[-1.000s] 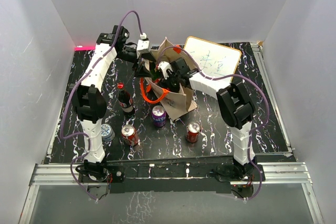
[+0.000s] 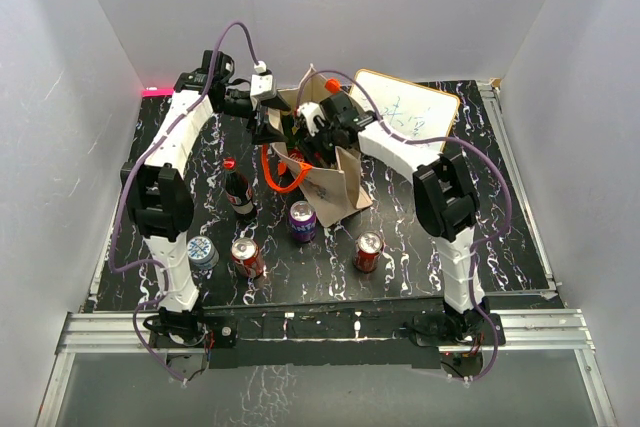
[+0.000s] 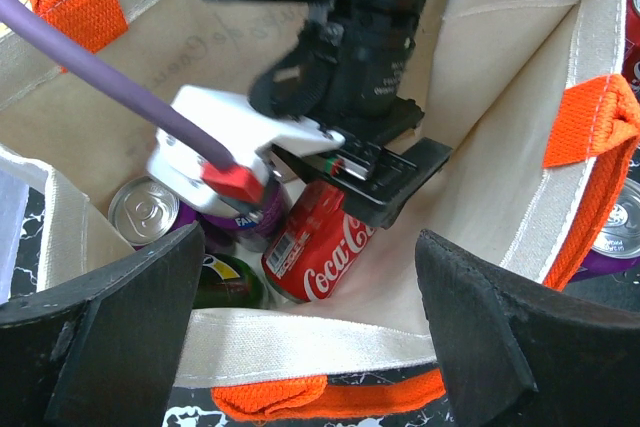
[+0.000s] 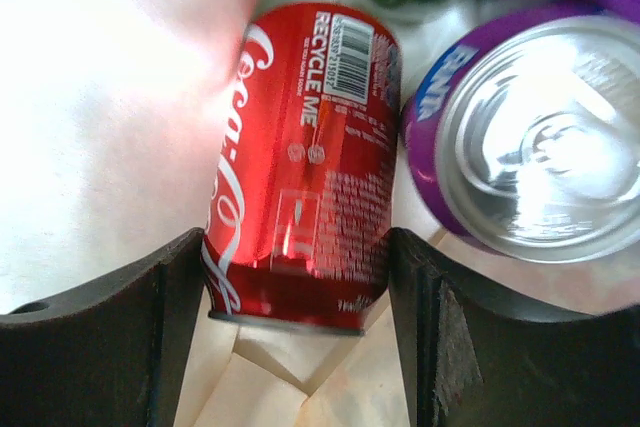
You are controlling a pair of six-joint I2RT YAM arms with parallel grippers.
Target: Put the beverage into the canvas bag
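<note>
The canvas bag point(image 2: 335, 187) stands in the table's middle with orange straps. My right gripper reaches down inside it, its fingers around the end of a red Coca-Cola can point(image 3: 318, 242) lying on the bag floor; whether they grip it firmly is unclear. Beside that can are purple cans point(image 4: 530, 132) and a green bottle point(image 3: 225, 285). My left gripper is open over the bag's left rim, nothing between its fingers.
A cola bottle point(image 2: 239, 192), a purple can point(image 2: 302, 220), two red cans point(image 2: 247, 257) point(image 2: 367, 251) and a blue-lidded container point(image 2: 202, 252) stand outside the bag. A whiteboard point(image 2: 410, 112) lies at back right.
My left arm has drawn slightly back to the left. The right arm has shifted slightly within the bag.
</note>
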